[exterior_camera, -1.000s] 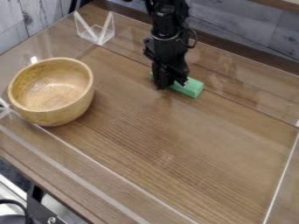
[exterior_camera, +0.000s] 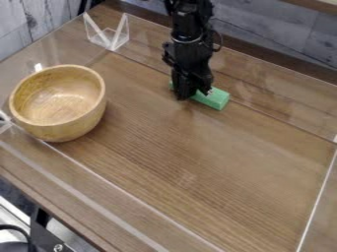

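My dark gripper reaches down from the top centre, its tip low over a green block on the wooden table. The tip overlaps the block's left end in this view; whether it touches is unclear. The fingers look close together, shut, with nothing clearly seen between them.
A large tan bowl sits at the left. A clear plastic holder stands at the back left. The table's front and right are clear. A dark coiled item lies at the lower left corner.
The gripper has shifted very slightly; otherwise the scene looks the same.
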